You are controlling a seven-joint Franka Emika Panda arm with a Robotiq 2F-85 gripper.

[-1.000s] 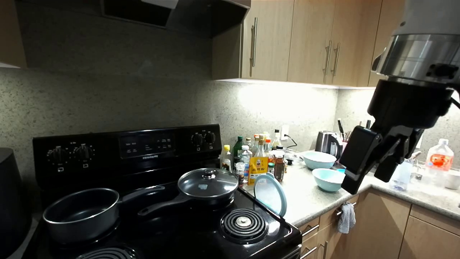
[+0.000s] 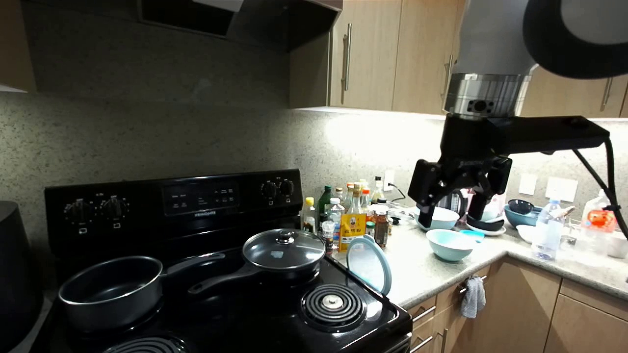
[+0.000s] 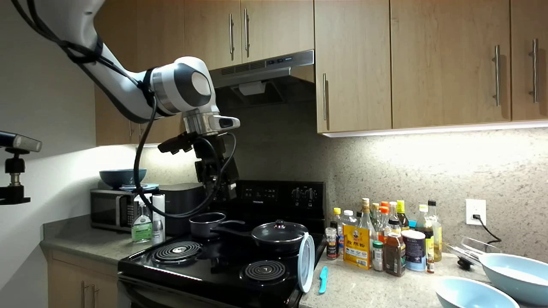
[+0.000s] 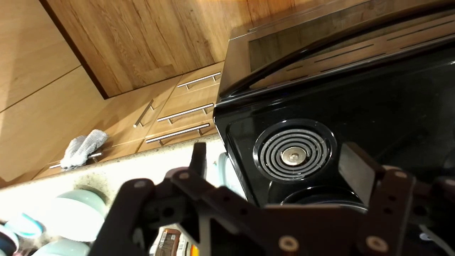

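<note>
High in the air hangs my gripper (image 2: 451,214), its two fingers pointing down and spread apart, with nothing between them. The wrist view also shows the gripper open, above the stove's right edge and a bare coil burner (image 4: 294,154). On the back of the black stove sit an uncovered dark pot (image 2: 112,294) and a frying pan (image 2: 232,279) under a glass lid (image 2: 283,252). A pale blue round lid or plate (image 2: 369,267) leans against the stove's right side. Pale blue bowls (image 2: 450,244) stand on the counter, apart from the gripper.
Several bottles and jars, among them a yellow packet (image 3: 356,246), crowd the counter beside the stove. A blue knife (image 3: 323,279) lies in front of them. The range hood (image 3: 262,66) and cabinets hang above. A grey towel (image 2: 472,297) drapes over a drawer handle.
In exterior view 1 my gripper has moved left and somewhat up, turning to point more straight down. The cookware, bottles and bowls have not moved.
</note>
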